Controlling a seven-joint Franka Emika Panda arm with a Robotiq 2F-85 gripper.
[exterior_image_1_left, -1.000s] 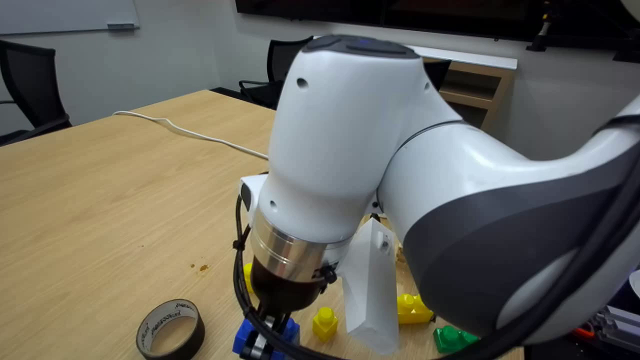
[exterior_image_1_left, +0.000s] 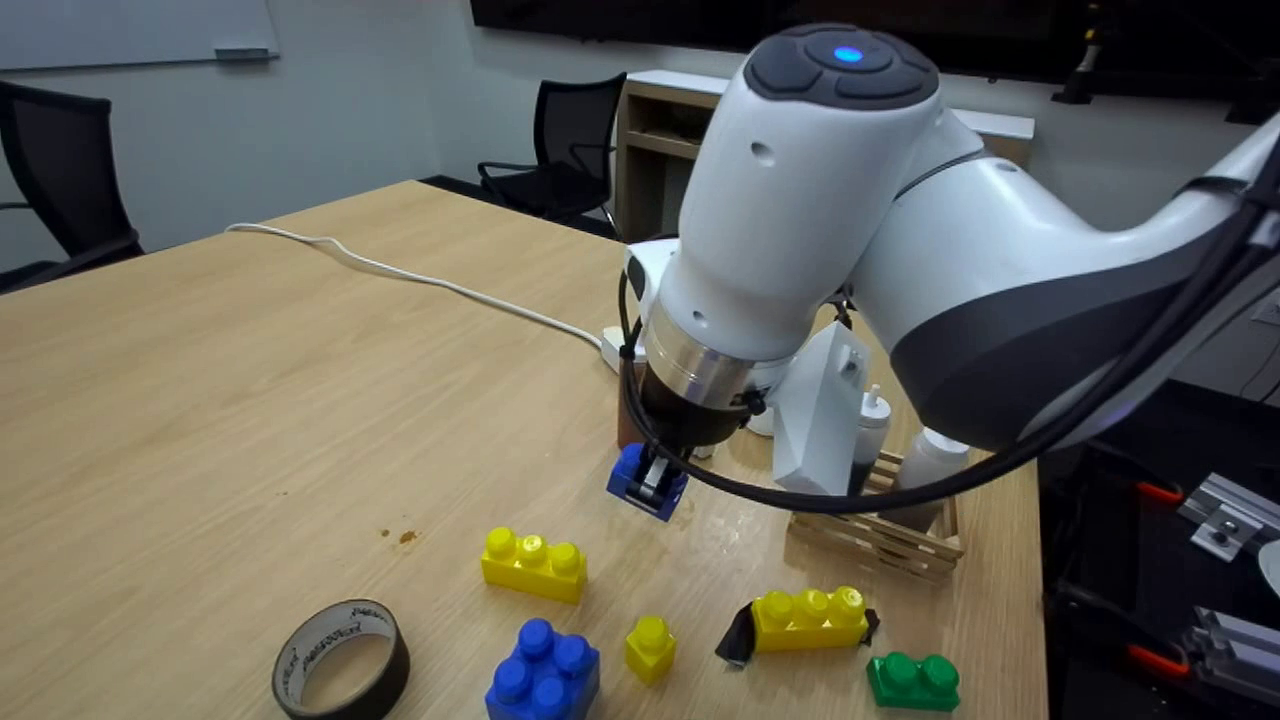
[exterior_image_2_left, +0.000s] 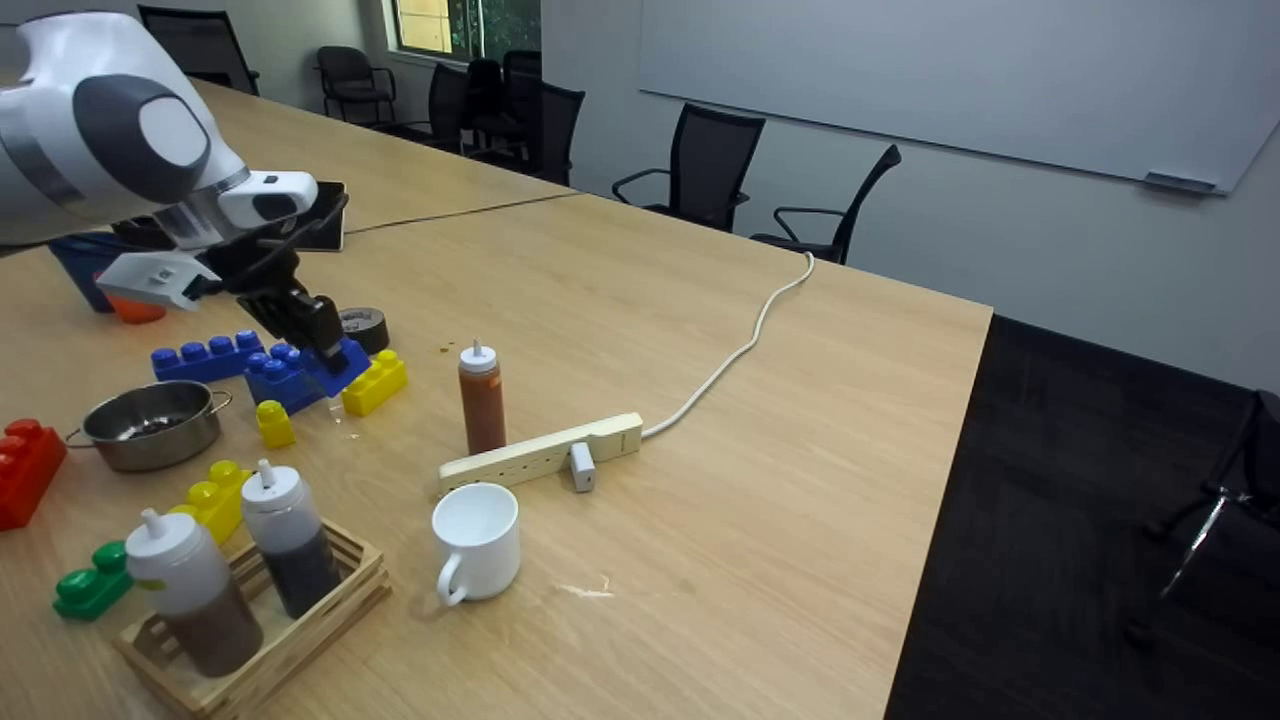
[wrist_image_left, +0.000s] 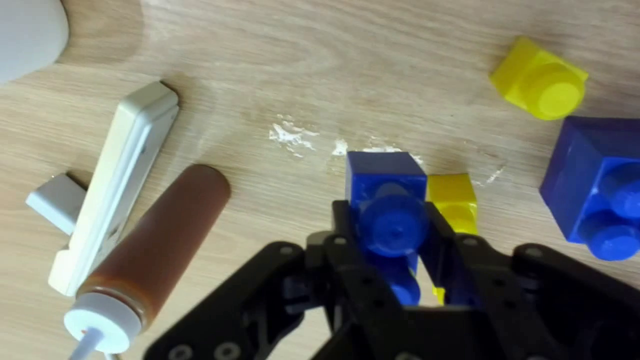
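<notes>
Between the fingers of my gripper is a blue brick (wrist_image_left: 387, 171), gripped near its studs. In exterior view 1 the held blue brick (exterior_image_1_left: 625, 469) hangs above the table, tilted, with the gripper (exterior_image_1_left: 654, 478) shut on it. From the other side, exterior view 2 shows the blue brick (exterior_image_2_left: 339, 367) at the tip of the gripper (exterior_image_2_left: 321, 342). Below and beside it in the wrist view lies a yellow brick (wrist_image_left: 453, 192), partly covered by the held brick and a finger.
A larger blue brick (exterior_image_1_left: 546, 672), a small yellow brick (exterior_image_1_left: 651, 649), a taped yellow brick (exterior_image_1_left: 810, 620) and a green brick (exterior_image_1_left: 914, 682) lie nearby. A red-brown bottle (exterior_image_2_left: 482, 402), a power strip (exterior_image_2_left: 540, 454) and a mug (exterior_image_2_left: 477, 540) stand close. Bare table (exterior_image_2_left: 744, 504) extends beyond.
My arm has risen and moved away from the larger blue brick, toward the bottles, carrying a blue brick. The long yellow brick, larger blue brick and crate now show more fully.
</notes>
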